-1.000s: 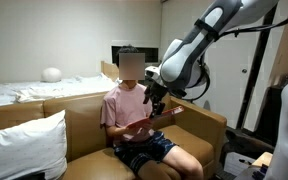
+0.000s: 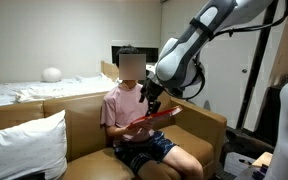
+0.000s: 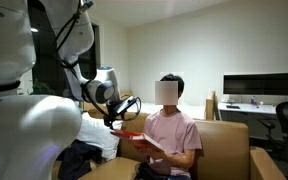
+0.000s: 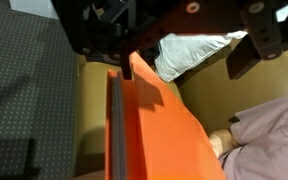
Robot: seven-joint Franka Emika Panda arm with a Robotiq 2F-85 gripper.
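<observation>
A flat red-orange book or folder (image 2: 154, 118) is held over the lap of a seated person in a pink shirt (image 2: 124, 103). In exterior view 2 the same red folder (image 3: 134, 142) tilts toward the arm. My gripper (image 2: 154, 101) hangs just above it, beside the person's chest. Up close in the wrist view, the orange cover (image 4: 169, 135) and its dark spine edge (image 4: 115, 120) lie below the fingers. The gripper is open, with its fingers wide apart. Whether a finger touches the folder, I cannot tell.
The person sits on a tan leather couch (image 2: 82, 128), with a white pillow (image 2: 26, 150) at one end. Behind the couch is a bed with white covers (image 2: 44, 90). A desk with a monitor (image 3: 248, 84) stands farther back.
The white end of my arm has tilted and shifted slightly, and the gripper sits a little lower over the folder. The person stays seated in the same pose.
</observation>
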